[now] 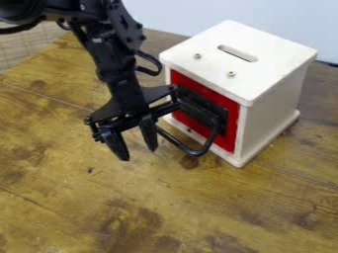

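Observation:
A black robot arm reaches down from the top left, its gripper [133,144] hanging over the wooden table, fingers apart with nothing visible between them. To its right stands a white box [238,57] with a slot on top and a red front [226,132] that faces the arm. A black panel sits in that front, with a black U-shaped handle that sticks out toward the gripper.
The wooden table [79,208] is clear in the foreground and at the left. A pale wall is behind the box, and a tiled surface shows at the top left corner.

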